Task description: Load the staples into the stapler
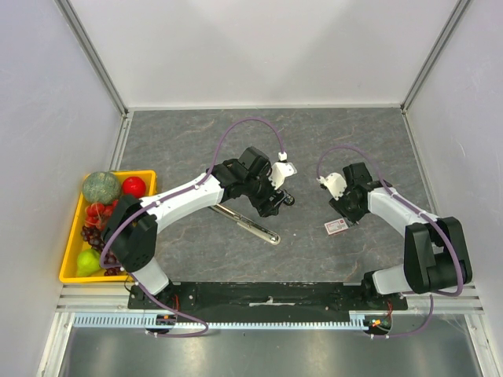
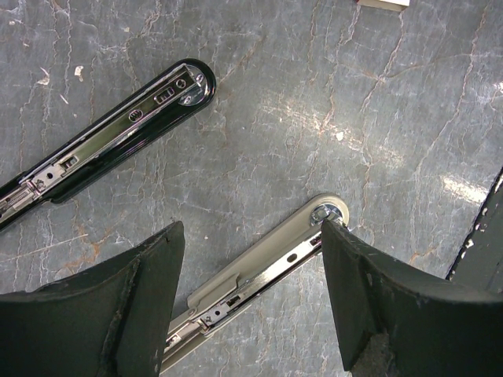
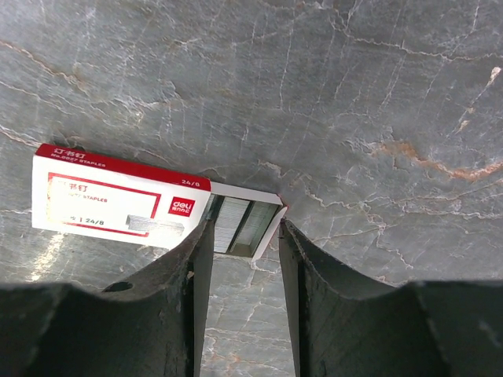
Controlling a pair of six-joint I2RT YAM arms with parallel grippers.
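Observation:
In the left wrist view a silver stapler (image 2: 267, 259) lies diagonally beneath my left gripper, whose fingers stand apart with nothing seen held between them. A black stapler (image 2: 126, 129) lies beyond it. My right gripper is over a white and red staple box (image 3: 110, 196), its fingertips at the box's right end, where an open tray shows strips of staples (image 3: 230, 220). Whether the fingers grip that end is hard to tell; they are close together around its edge. From above, both staplers are partly hidden by the left arm.
A yellow basket (image 1: 67, 259) of fruit stands at the far left. The grey table (image 1: 173, 133) is clear at the back and between the silver stapler and the staple box.

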